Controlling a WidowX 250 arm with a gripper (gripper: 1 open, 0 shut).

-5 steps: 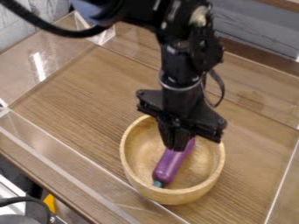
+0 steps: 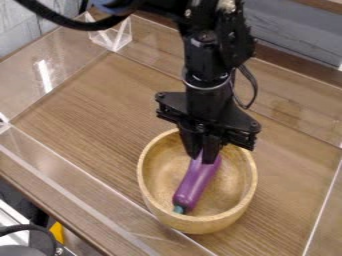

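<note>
My black gripper (image 2: 205, 138) reaches down from the top centre into a round tan bowl (image 2: 156, 192). A purple eggplant-like toy (image 2: 197, 185) with a green-blue tip lies slanted in the bowl, its upper end under the gripper. The fingertips are around that upper end; the gripper appears shut on it, though the contact is partly hidden.
A wooden tray floor (image 2: 87, 125) surrounds the bowl, with clear space to the left and right. Transparent and pale walls edge it at the left, back and right. Dark cables and a yellow piece sit outside at the lower left.
The gripper has moved slightly over the last second, and its fingers still sit over the purple toy's upper end. The bowl stays in place.
</note>
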